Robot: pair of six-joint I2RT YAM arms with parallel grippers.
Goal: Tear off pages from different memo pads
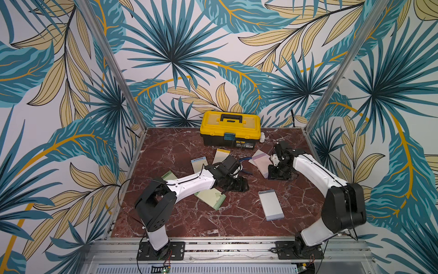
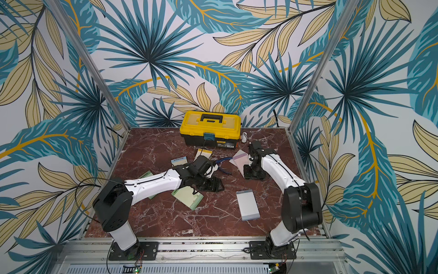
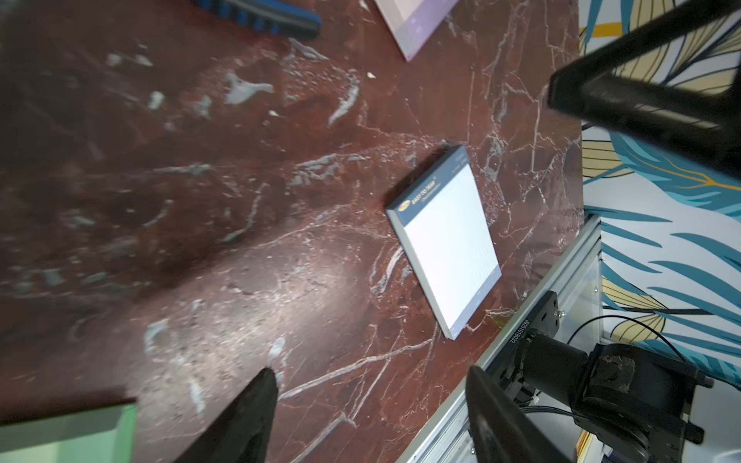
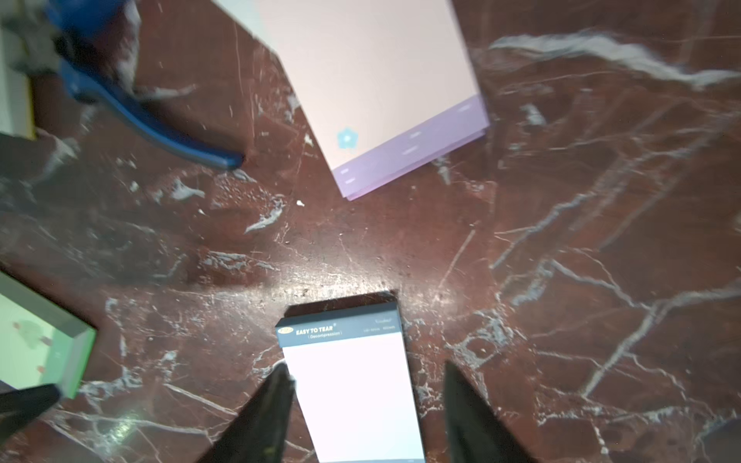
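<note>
A white memo pad with a blue "EASY TO TEAR" strip [image 4: 347,393] lies alone at the front right of the marble table, apart from the others. My left gripper hangs open above the table to its left. My right gripper is over this pad's top end in its wrist view, fingertips blurred and apart, nothing clearly between them. A pink pad [image 4: 378,85] lies behind it, and a green pad [image 1: 209,201] lies left, below my left arm. More pads [image 1: 222,154] sit toward the back.
Blue-handled pliers [image 4: 154,127] lie in the middle. A yellow toolbox [image 1: 230,125] stands at the back with a small white object [image 2: 244,136] beside it. Bare tabletop [image 1: 173,219] shows along the front.
</note>
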